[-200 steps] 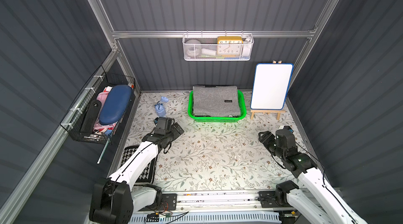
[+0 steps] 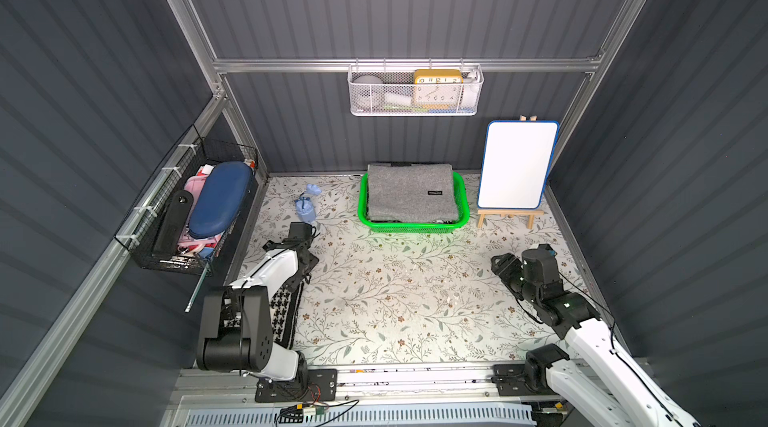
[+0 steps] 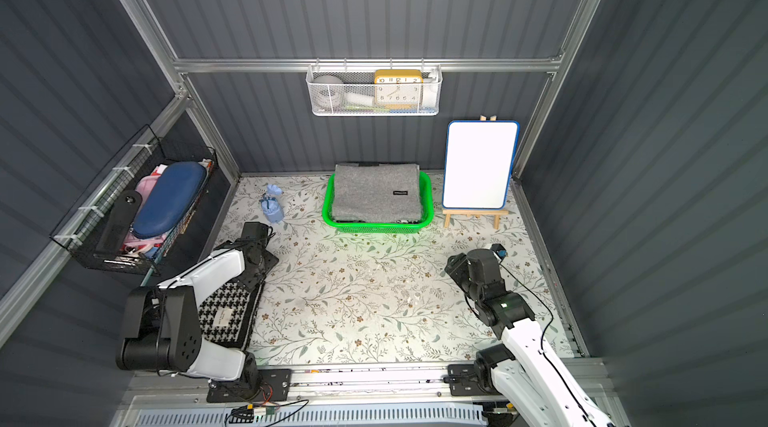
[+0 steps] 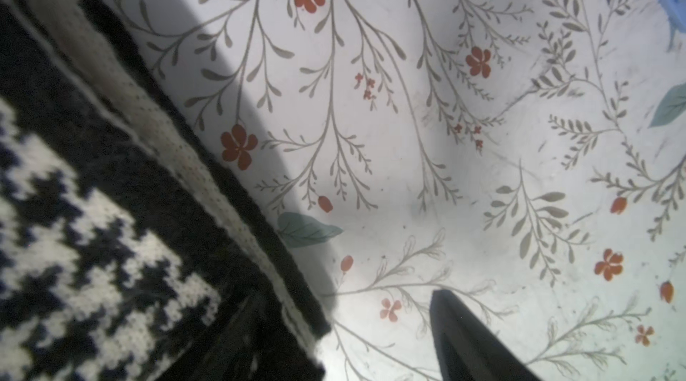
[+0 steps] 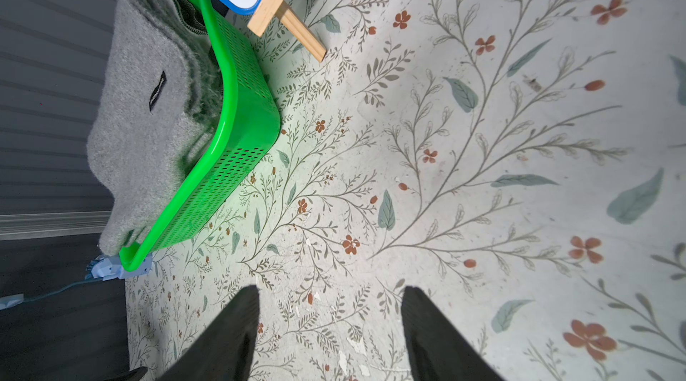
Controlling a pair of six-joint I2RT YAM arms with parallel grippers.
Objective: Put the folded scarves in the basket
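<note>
A folded black-and-white houndstooth scarf [image 3: 233, 316] lies flat at the table's left side, partly hidden under my left arm. Its layered black edge and patterned face fill the lower left of the left wrist view. There, my left gripper is open: one dark finger is over the scarf's black border, the other finger [image 4: 464, 338] over bare table just past its edge. Whether either touches the cloth, I cannot tell. The green basket [image 2: 461, 215] stands at the back centre. My right gripper is open above empty table, nothing between its fingers.
A grey folded cloth [image 2: 412, 191] fills the basket to above its rim. A whiteboard [image 2: 518, 164] on an easel stands right of it, and a small blue object [image 2: 305, 208] lies at the back left. The table's middle is clear.
My left gripper has moved left and come down toward the scarf's far end, its arm folding back. The right arm has barely shifted.
</note>
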